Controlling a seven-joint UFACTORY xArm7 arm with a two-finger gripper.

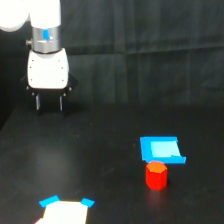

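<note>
My gripper [49, 102] hangs from the white arm [47, 70] at the upper left. It is open: its two thin dark fingers stand apart, and nothing shows between them. At the lower right, a small red block [156, 176] with an angular top stands on the black table, well away from the gripper. Just behind the block lies a blue-bordered patch [150, 144] with a pale middle.
At the lower left, a white square [64, 214] with blue tape [49, 201] at its corners is cut off by the frame's bottom edge. Dark curtains [140, 60] hang at the back. The black table [100, 150] is clear in the middle.
</note>
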